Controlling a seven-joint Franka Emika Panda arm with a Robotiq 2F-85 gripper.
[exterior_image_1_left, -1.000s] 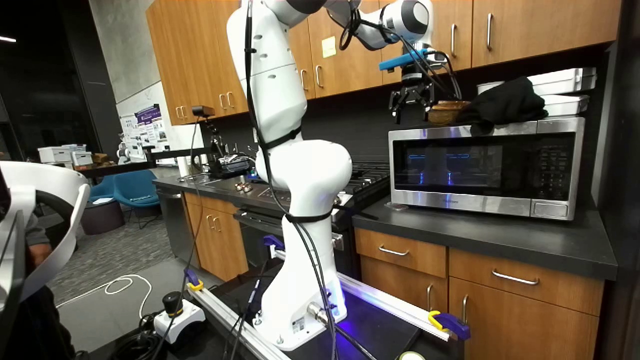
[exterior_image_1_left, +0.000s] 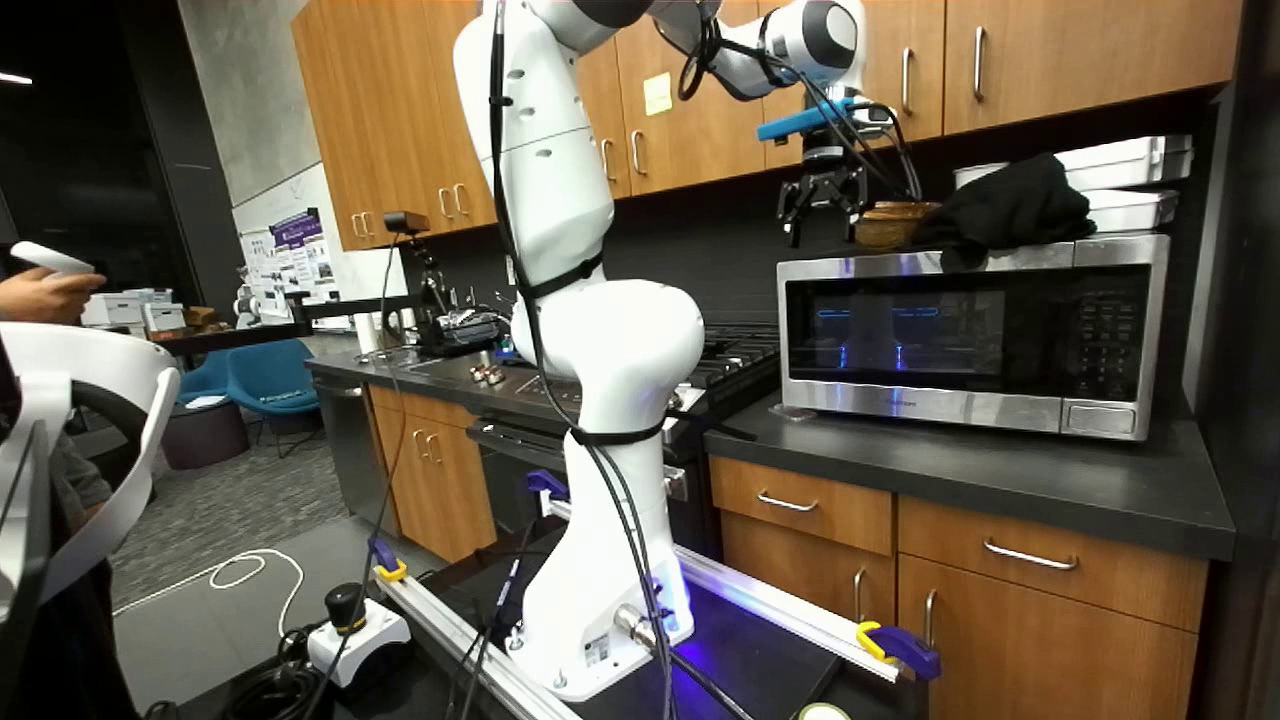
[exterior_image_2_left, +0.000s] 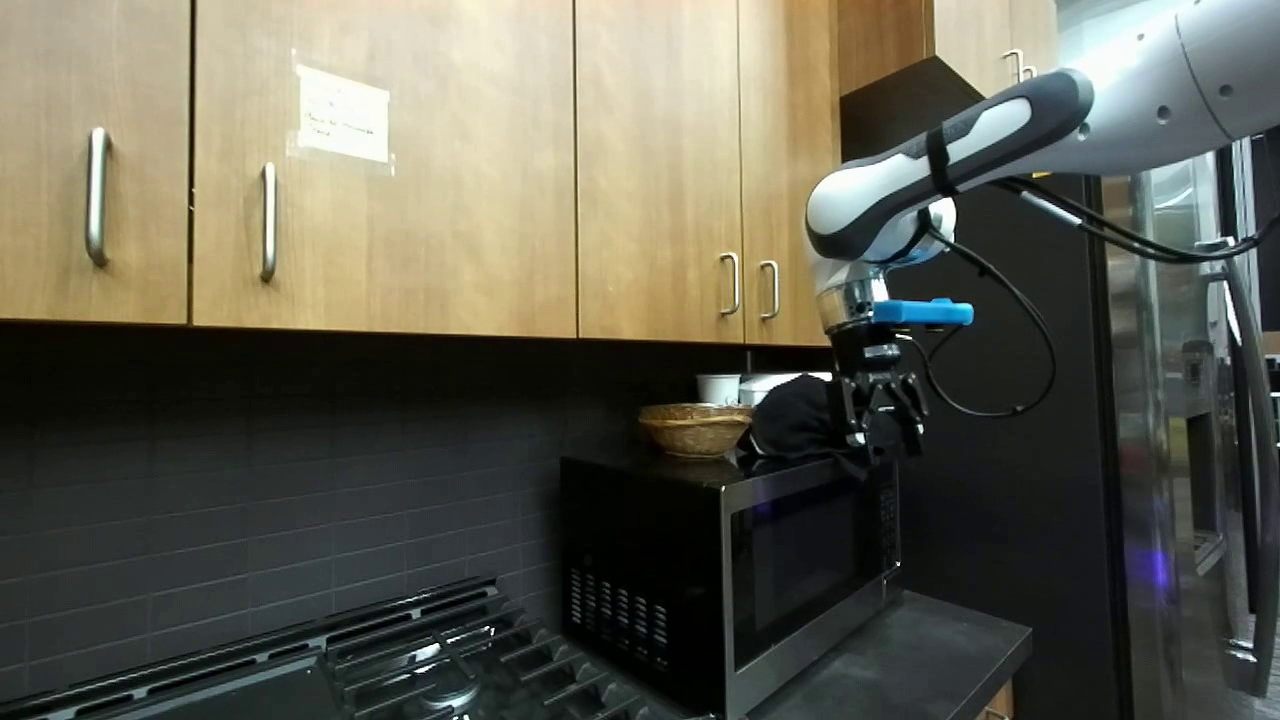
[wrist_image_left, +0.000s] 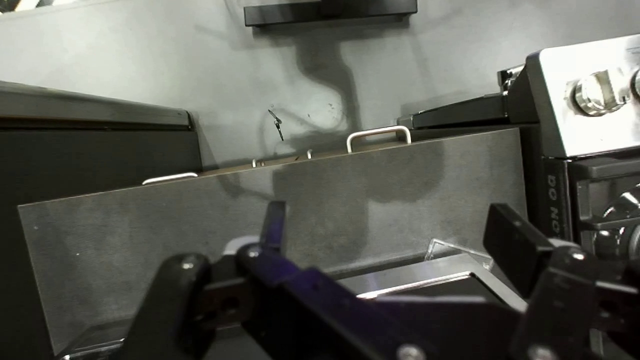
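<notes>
My gripper (exterior_image_1_left: 824, 228) hangs pointing down, in front of and above the left part of the microwave (exterior_image_1_left: 948, 348). It stands open, and nothing shows between its fingers in the wrist view, where one of the fingertips (wrist_image_left: 274, 228) is at left centre. On top of the microwave are a brown wicker basket (exterior_image_2_left: 696, 430) and a crumpled black cloth (exterior_image_1_left: 1014, 210). In exterior view 2 the gripper (exterior_image_2_left: 884, 438) overlaps part of the cloth; the wrist view shows the microwave's front edge, the counter and part of the stove below. The microwave door is closed.
White containers (exterior_image_1_left: 1122, 180) stand behind the cloth. Wooden upper cabinets (exterior_image_1_left: 1080, 48) hang above the microwave. A gas stove (exterior_image_2_left: 444, 672) lies to its left. The dark counter (wrist_image_left: 150, 240) in front of the microwave is mostly bare.
The arm and gripper look unmoved. At the left edge of exterior view 1, a person's hand holding a white object has risen into view.
</notes>
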